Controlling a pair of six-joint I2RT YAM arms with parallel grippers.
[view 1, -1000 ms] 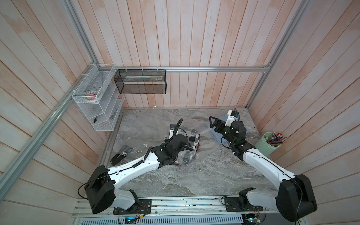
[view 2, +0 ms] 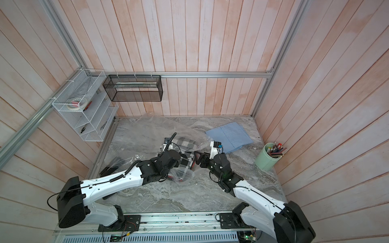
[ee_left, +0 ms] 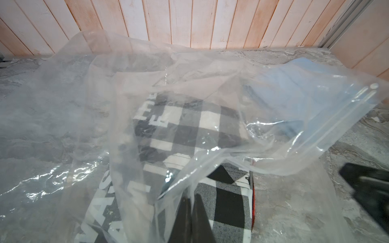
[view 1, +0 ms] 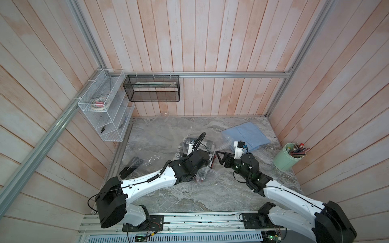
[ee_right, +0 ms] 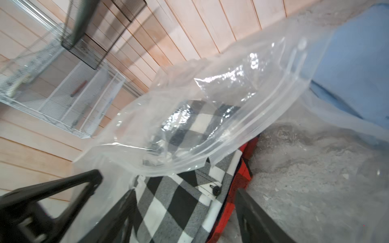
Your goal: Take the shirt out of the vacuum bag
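Observation:
A black-and-white checked shirt (ee_right: 174, 206) with red edging lies folded inside the clear vacuum bag (ee_left: 77, 121), whose open edge arches above it. My left gripper is shut at the bag's near side, a fold of clear plastic at its tips; whether it grips that is hard to tell. My right gripper stands open at the bag's right side, facing the shirt's exposed fold beneath the raised plastic edge.
A blue cloth (view 1: 245, 133) lies back right, a green pen cup (view 1: 283, 158) at the right edge. Wire baskets (view 1: 152, 89) hang on the back and left walls. The front table is clear.
My right gripper has moved left and toward the front, from over the blue cloth to beside the shirt. The left arm has shifted slightly right.

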